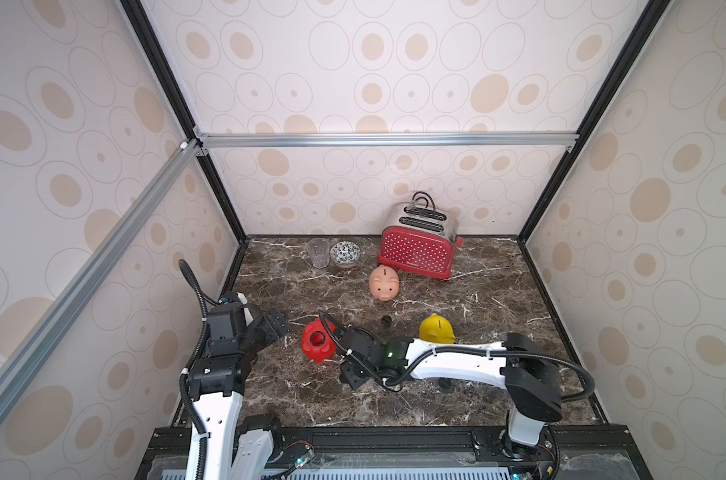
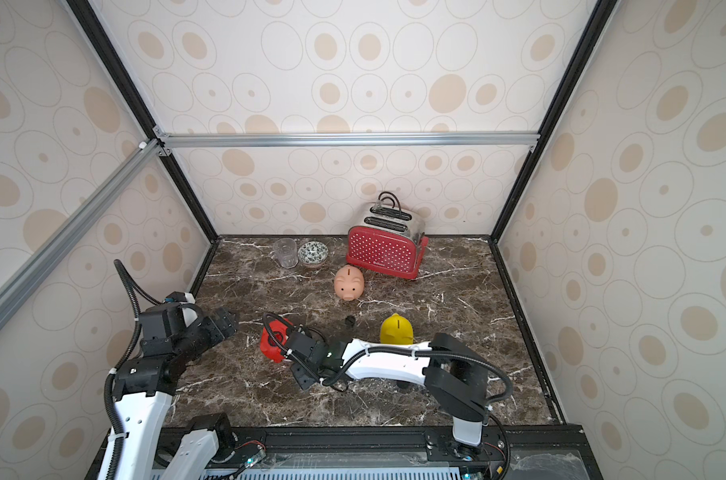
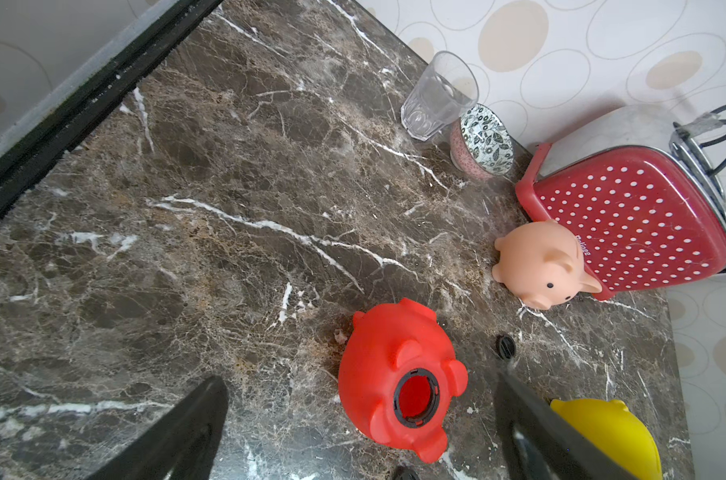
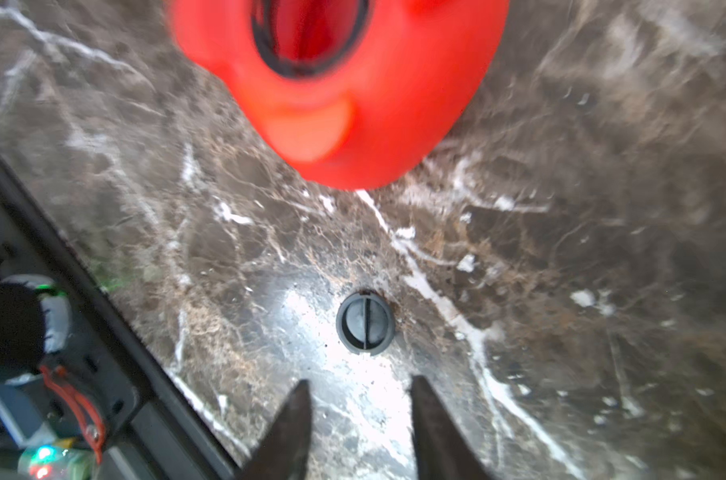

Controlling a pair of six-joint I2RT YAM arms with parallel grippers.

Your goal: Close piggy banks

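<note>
The red piggy bank lies on its back, its round bottom hole uncovered and facing up. A dark round plug rests flat on the counter near it, just beyond the fingertips of my right gripper, which is part open with nothing between its fingers. Another plug lies between the red bank and the peach piggy bank, which stands upright. Partly behind the right arm is the yellow piggy bank; a dark round piece lies in front of it. My left gripper hangs open and empty left of the red bank.
A red dotted toaster stands at the back, close behind the peach bank. Beside it are a patterned bowl and a clear glass. The counter's right side and the area before the glass are free.
</note>
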